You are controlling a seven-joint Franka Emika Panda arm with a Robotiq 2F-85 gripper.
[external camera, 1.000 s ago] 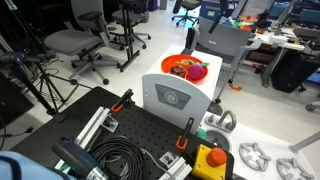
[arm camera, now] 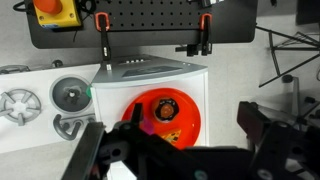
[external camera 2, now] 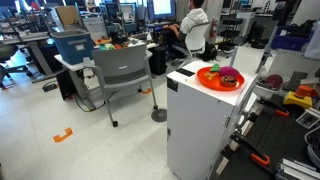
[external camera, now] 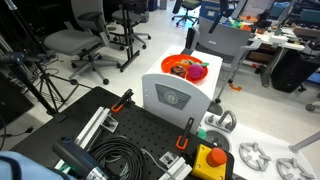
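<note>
A red-orange plate (external camera: 183,60) rests on the white top of the cabinet (external camera: 172,98). On it lie a purple-pink item (external camera: 197,73), a round brown item (arm camera: 167,107) and an orange piece (arm camera: 172,137). In the wrist view, my gripper is open above the plate, its dark fingers (arm camera: 264,130) spread wide with nothing held between them. The left finger covers the plate's lower left and partly hides the purple item. In exterior view 1, the gripper's dark parts hang at the top edge of the picture.
A sink with a faucet (external camera: 228,121) and stove burners (external camera: 252,155) lie beside the cabinet. A yellow box with a red button (external camera: 210,160) stands near the coiled black cable (external camera: 119,158). Grey chairs (external camera 2: 123,74) stand on the open floor beyond.
</note>
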